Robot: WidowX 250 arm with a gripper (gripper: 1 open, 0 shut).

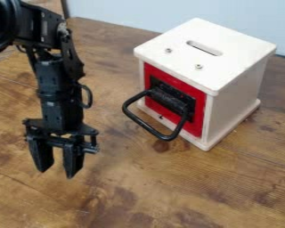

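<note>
A white wooden box (238, 76) with a slot on its top stands at the right, its red front (194, 123) facing left toward the arm. A black loop handle (166, 136) sticks out from a black panel on that front. My black gripper (57, 158) hangs at the left, apart from the box, its two fingers open with nothing seen between them.
The wooden table (157, 196) is bare in the foreground and between the gripper and the box. A pale wall stands behind at the top.
</note>
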